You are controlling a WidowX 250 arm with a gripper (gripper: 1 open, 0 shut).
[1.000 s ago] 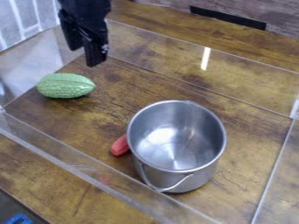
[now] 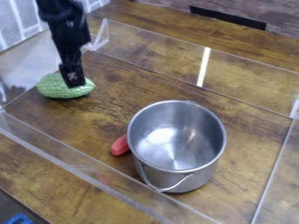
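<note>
My black gripper (image 2: 73,75) is lowered at the upper left, open, with its fingertips over the middle of a green bumpy bitter melon (image 2: 52,87) lying on the wooden floor; whether they touch it is hard to tell. A steel pot (image 2: 176,140) with a wire handle stands at the lower right, empty. A small red object (image 2: 119,146) lies just left of the pot, partly hidden by it.
Clear plastic walls (image 2: 246,87) enclose the wooden work area. The floor between the melon and the pot, and toward the back right, is bare.
My gripper has moved down and a little left, from above and behind the melon onto it. The melon, pot and red object have not visibly moved.
</note>
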